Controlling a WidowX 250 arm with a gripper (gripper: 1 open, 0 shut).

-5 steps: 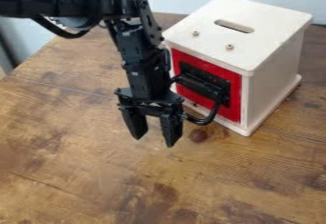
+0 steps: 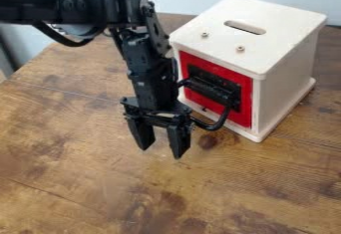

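My black arm reaches down from the top left to a gripper, which hangs above the wooden table with its two fingers pointing down, apart, and nothing visible between them. Just right and behind stands a pale wooden box with a slot in its flat top and a red front panel. A black fitting is mounted on that panel, with a curved black piece running down from it behind my gripper; where that piece ends is hard to tell.
The wooden tabletop is bare in front of and left of my gripper. A pale wall shows beyond the table's back edge at the top left.
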